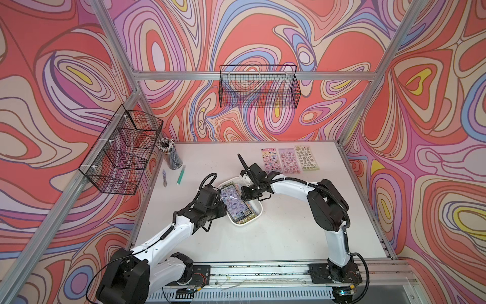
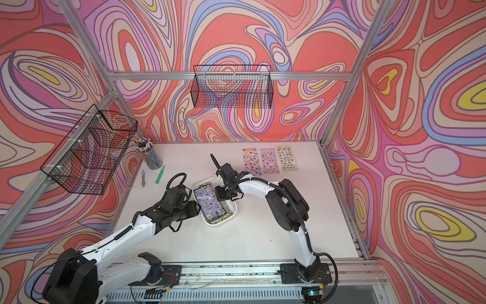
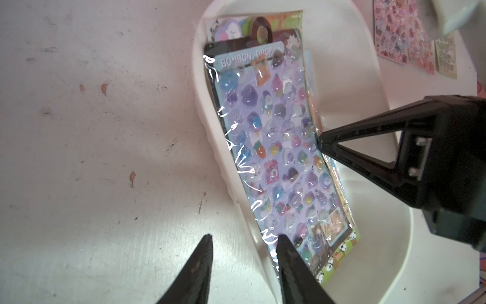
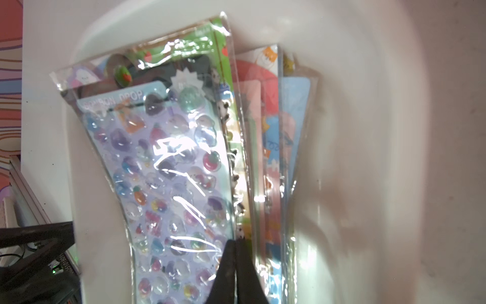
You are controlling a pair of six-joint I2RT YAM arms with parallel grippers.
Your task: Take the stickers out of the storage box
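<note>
A white oval storage box (image 1: 260,210) stands mid-table with a stack of sticker sheets inside. On top lies a purple "Bonbon Drop" sheet (image 3: 283,167) in clear, glossy wrapping, leaning toward the box's left wall. Pink, red and blue sheets (image 4: 296,101) show under its right side. My right gripper is shut, its tips at the right edge of the purple sheet; whether they pinch the thin wrapping is unclear. Partly open, my left gripper hangs by the box's left rim, with no sheet visible between its fingers.
Three sticker sheets (image 1: 289,160) lie side by side at the back right. A pen cup (image 1: 172,159), a teal strip (image 1: 180,174) and a small purple item (image 1: 164,178) occupy the back left. Front right table is clear.
</note>
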